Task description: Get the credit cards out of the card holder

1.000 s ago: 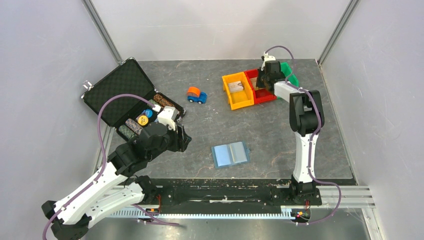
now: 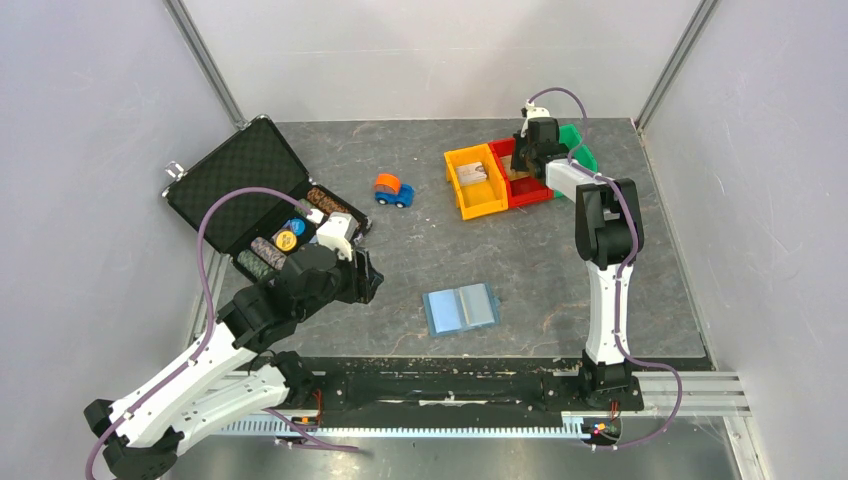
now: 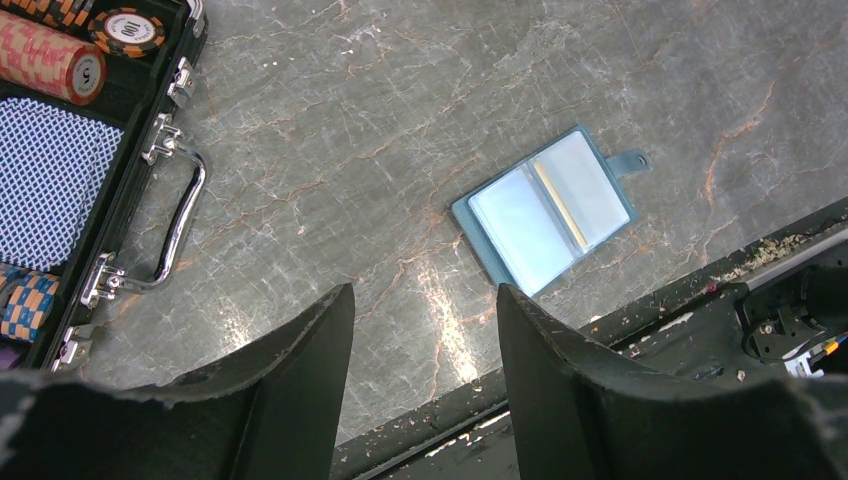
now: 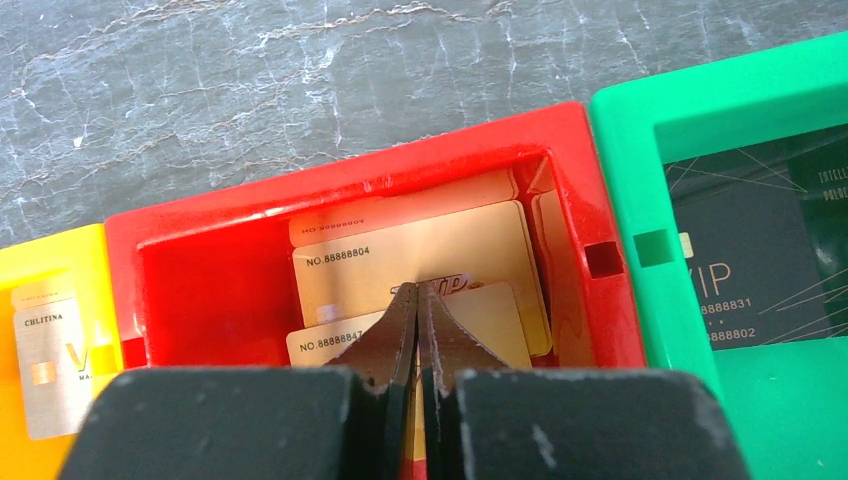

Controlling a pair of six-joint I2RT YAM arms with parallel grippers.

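Note:
The blue card holder (image 2: 461, 309) lies spread open on the table near its front edge. In the left wrist view its clear sleeves (image 3: 530, 225) look pale, and no card can be made out in them. Gold cards lie overlapping in the red bin (image 4: 225, 300). Over them my right gripper is shut, its tips together; no card shows clearly between them. My left gripper stands open and empty, left of the holder and above the table.
A yellow bin (image 2: 480, 197) with a silver card (image 4: 50, 370) adjoins the red one on the left. The green bin (image 4: 700, 390) on its right has dark cards. An open chip case (image 2: 245, 185) and a toy truck (image 2: 394, 191) are farther left. The table's middle is bare.
My right arm has shifted very slightly left and toward the back over the red bin. The left arm, the holder and the bins look unmoved.

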